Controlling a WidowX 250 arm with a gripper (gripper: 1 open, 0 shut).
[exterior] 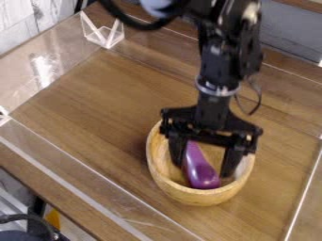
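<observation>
My black gripper (208, 141) hangs down into a wooden bowl (189, 193) on the table, its two fingers open and spread on either side of a purple eggplant (201, 174). The eggplant lies in the bowl, its upper end partly hidden behind the gripper. Whether the fingers touch it is unclear.
The wooden table (88, 113) is clear to the left of the bowl. A clear plastic piece (104, 28) stands at the back left. A wall edge runs along the back.
</observation>
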